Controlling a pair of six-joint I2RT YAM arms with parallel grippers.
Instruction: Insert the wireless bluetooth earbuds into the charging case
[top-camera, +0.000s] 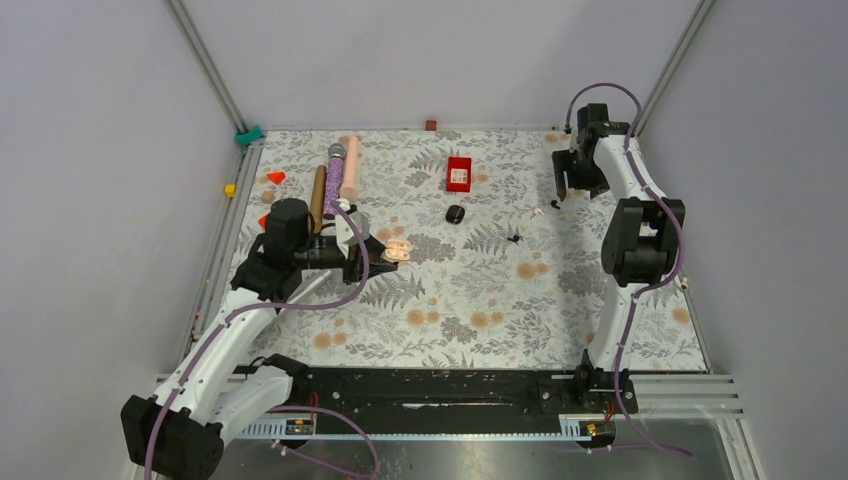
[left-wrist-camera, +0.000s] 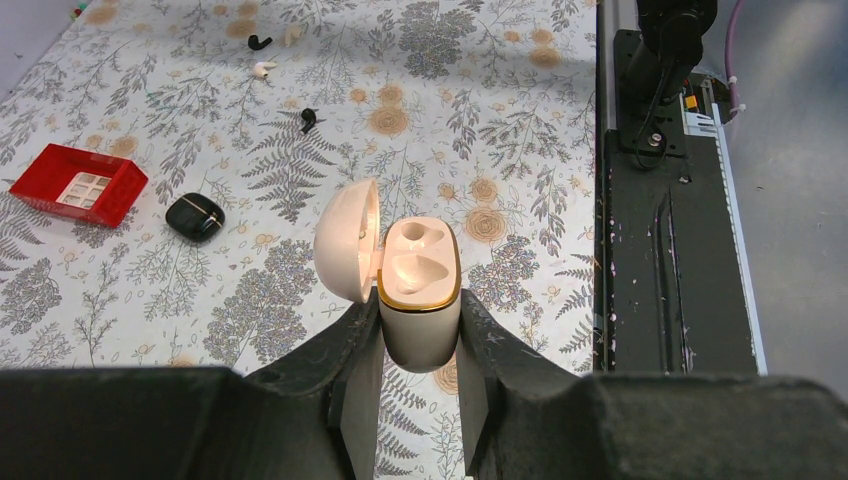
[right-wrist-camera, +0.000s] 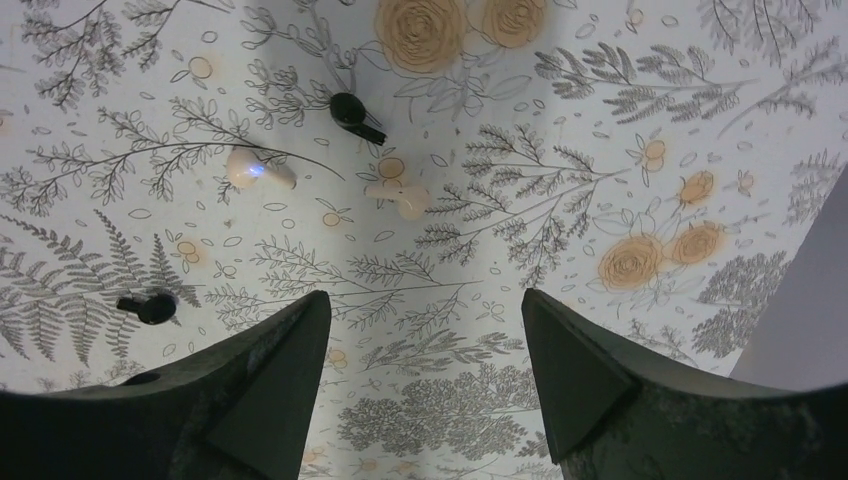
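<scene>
My left gripper is shut on an open cream charging case (left-wrist-camera: 418, 260); its two earbud wells look empty. My right gripper is high at the back right of the table, fingers apart with nothing between them. Below it in the right wrist view lie two cream earbuds, one with a blue light (right-wrist-camera: 245, 168) and another (right-wrist-camera: 410, 200), plus two black earbuds, one upper (right-wrist-camera: 350, 112) and one at left (right-wrist-camera: 150, 308). A closed black case (top-camera: 455, 214) lies mid-table, left of the earbuds.
A red box (top-camera: 458, 158) with a pale grid insert sits at the back middle. Rolls and a purple microphone (top-camera: 333, 185) lie at the back left, near the left arm. The front middle of the table is clear.
</scene>
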